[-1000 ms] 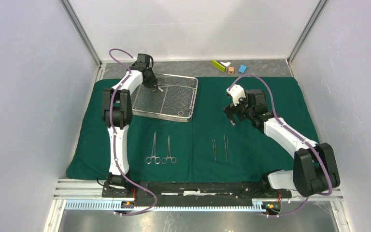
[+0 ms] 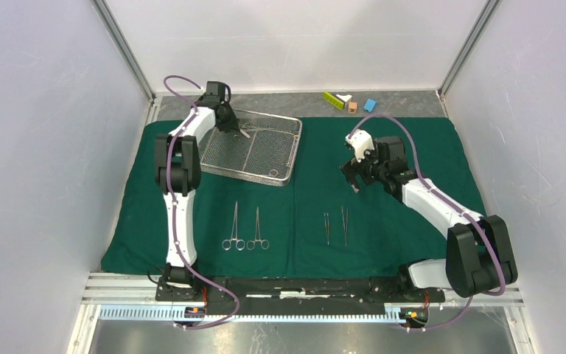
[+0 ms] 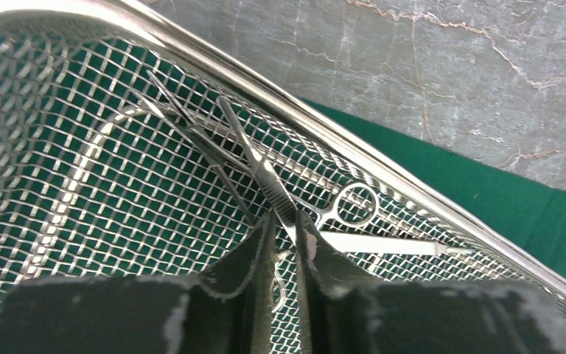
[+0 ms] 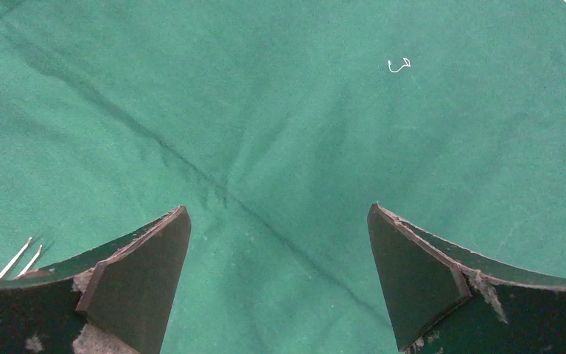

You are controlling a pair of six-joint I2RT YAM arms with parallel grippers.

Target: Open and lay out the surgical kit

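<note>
The mesh basket stands at the back left of the green cloth, its far side by my left gripper. In the left wrist view a ridged metal instrument runs in between the fingertips of that gripper, which are close together; whether they press on it is unclear. Beneath it lie a ring-handled instrument and a flat pale handle. Over bare cloth, my right gripper is wide open and empty.
Two ring-handled instruments lie on the cloth in front of the basket, with two tweezers farther right. A yellow-green box and a blue block sit by the back wall. Cloth between basket and right arm is clear.
In the top view my left gripper has shifted very slightly, and a little more of the instrument near its tips shows. The right arm has sunk very slightly.
</note>
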